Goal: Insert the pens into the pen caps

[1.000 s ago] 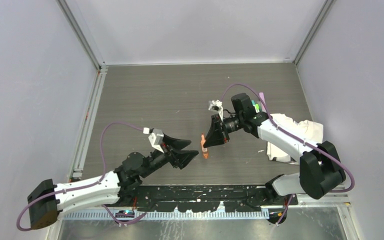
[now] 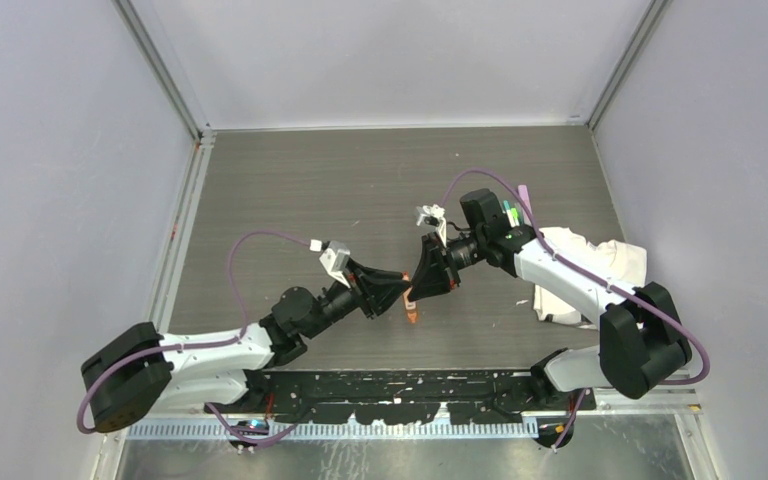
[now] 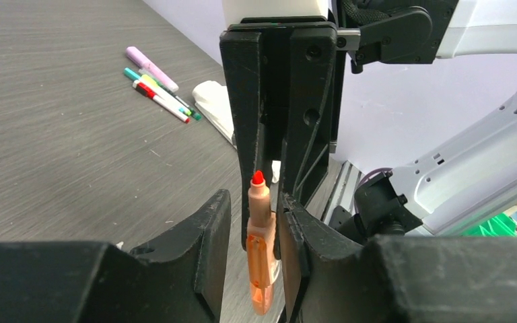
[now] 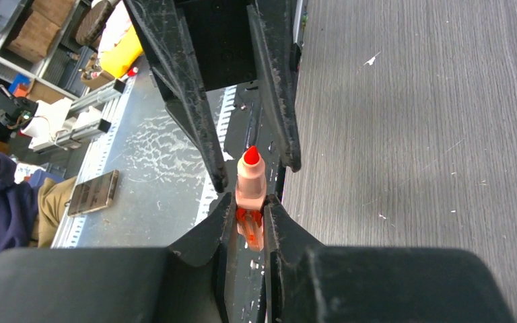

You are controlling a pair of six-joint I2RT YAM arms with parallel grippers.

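An orange marker (image 3: 260, 249) with its red nib bare stands tip-up between the arms. My right gripper is shut on its body, below the nib. From the left, my left gripper reaches around the same marker. Its fingers are part open, and in the right wrist view a gap shows between its fingers and the upper part of the marker. The top view shows only a little of the orange body (image 2: 412, 316) below the meeting grippers. More pens (image 3: 165, 101), red, teal and green among them, lie farther off on the table.
A pink-purple pen (image 3: 152, 67) lies alongside the other pens. A white cloth (image 2: 600, 262) is spread at the table's right side. The table's left and back parts (image 2: 310, 180) are otherwise clear. The two grippers are very close together.
My left gripper has moved right and up to the marker, and its wide-open fingers have narrowed. The right arm and the marker in its grip have stayed almost still.
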